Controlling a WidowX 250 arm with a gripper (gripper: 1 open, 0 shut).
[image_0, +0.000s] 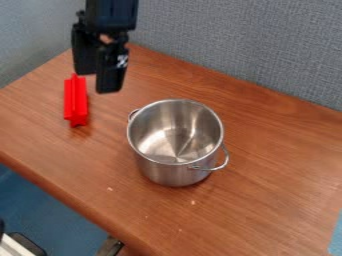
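Observation:
My black gripper hangs from the top of the view, upper left, above and just behind a red elongated object lying on the wooden table. Its finger state is hard to make out. A steel pot with two wire handles stands at the middle of the table, to the right of the red object; it looks empty.
The wooden table is clear on the right and at the back. Grey padded walls border it behind and at the left. Its front left edge drops to a blue floor, where some partly seen hardware sits.

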